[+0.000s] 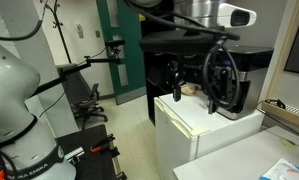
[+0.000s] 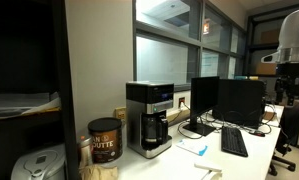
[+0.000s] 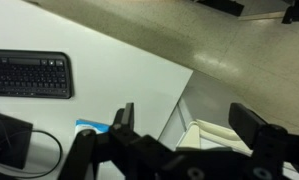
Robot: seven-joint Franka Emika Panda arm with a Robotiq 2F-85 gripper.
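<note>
My gripper (image 1: 205, 90) is high in front of the white counter in the first exterior view, its two dark fingers spread wide with nothing between them. From the wrist, the gripper is over the desk's edge; the floor shows between the fingertips. A black and silver coffee maker (image 2: 149, 118) stands on the counter, with a brown canister (image 2: 105, 140) to its left. In the first exterior view the arm partly covers the coffee maker (image 1: 247, 82).
A black keyboard (image 3: 29, 75) lies on the white desk (image 3: 119, 70). Dark monitors (image 2: 239, 100) stand beyond the coffee maker. Blue-and-white packaging (image 1: 285, 170) rests on the near desk, whose middle is bare. An office chair (image 1: 87, 106) is on the floor behind.
</note>
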